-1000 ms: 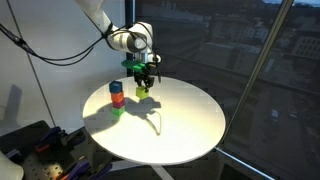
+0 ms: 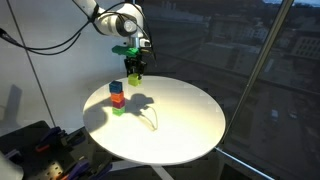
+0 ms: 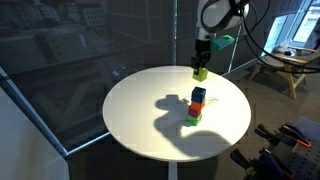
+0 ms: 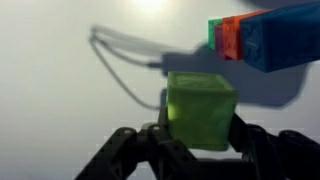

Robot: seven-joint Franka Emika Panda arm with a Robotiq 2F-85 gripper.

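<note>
A light green block [image 4: 200,110] is held between the fingers of my gripper, which is shut on it. In exterior view 1 the green block [image 2: 134,80] hangs above the table, just behind and to the right of a stack. That stack has a dark blue block [image 2: 116,86] on top, an orange block and a dark pink block [image 2: 118,100] in the middle and a green block [image 2: 118,111] at the bottom. Exterior view 2 shows the held green block [image 3: 200,74] higher than the stack's blue block [image 3: 198,95], with a gap between them.
The round white table [image 2: 185,120] is otherwise clear over its wide right side in exterior view 1. Shadows of the arm and stack fall across its surface. A light wooden chair stands well back from the table's edge in exterior view 2.
Over the last second my gripper, with the green block in it, has moved left and upward in exterior view 1, nearer to the stack. The stack has stayed in place.
</note>
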